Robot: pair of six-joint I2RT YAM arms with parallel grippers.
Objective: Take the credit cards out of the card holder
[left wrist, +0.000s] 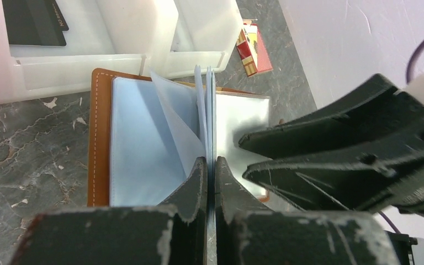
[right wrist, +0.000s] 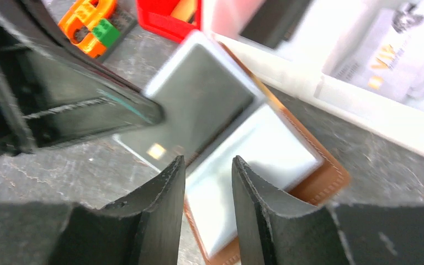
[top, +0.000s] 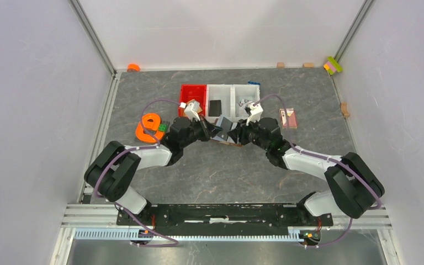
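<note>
The card holder (left wrist: pixel 100 141) has a brown stitched cover and translucent inner sleeves, and it is spread open in the left wrist view. My left gripper is shut on several upright sleeves (left wrist: pixel 205 110) along its middle. In the right wrist view a dark grey card (right wrist: pixel 201 96) shows in one sleeve beside a bare whitish sleeve (right wrist: pixel 254 160). My right gripper stands part open over the holder, its fingers (right wrist: pixel 168 204) apart with nothing clearly between them. From above, both grippers meet at the holder (top: pixel 227 130), which they partly cover.
Behind the holder stands a white divided tray (top: pixel 219 91), with a black card (left wrist: pixel 33 22) in one compartment. A red bin (top: pixel 192 91) adjoins it. Orange toy parts (top: pixel 148 128) lie left, a small red-and-cream box (top: pixel 288 118) right. The front table area is clear.
</note>
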